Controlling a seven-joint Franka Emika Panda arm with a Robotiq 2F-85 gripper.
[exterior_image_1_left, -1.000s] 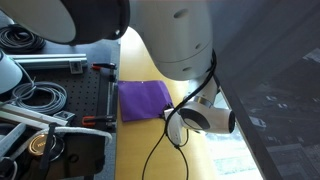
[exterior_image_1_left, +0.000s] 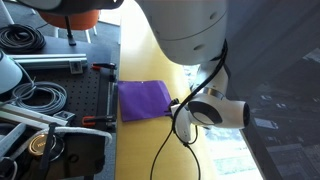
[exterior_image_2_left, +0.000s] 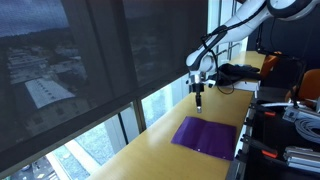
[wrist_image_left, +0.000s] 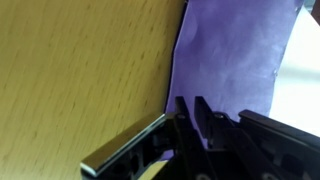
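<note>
A purple cloth (exterior_image_1_left: 144, 100) lies flat on the wooden table, and it shows as a rough square in exterior view 2 (exterior_image_2_left: 205, 137). My gripper (exterior_image_2_left: 198, 106) is above the table beside the cloth's far edge in that view. Seen from the wrist, the gripper has two dark fingertips close together with a narrow gap, so it is part open. Nothing visible sits between them. Past the fingertips spreads the cloth (wrist_image_left: 225, 60), with bare wood to its left. The height of the fingertips over the cloth is hard to judge.
A black frame with clamps and coiled cables (exterior_image_1_left: 40, 97) runs along one table side. A window (exterior_image_1_left: 220, 150) lies on the opposite side. A cable (exterior_image_1_left: 160, 150) hangs from the arm. Much of the table (exterior_image_2_left: 140, 155) is bare.
In exterior view 1 the arm and gripper have shifted rightward and slightly up the picture, away from the cloth's edge. The cloth looks unmoved.
</note>
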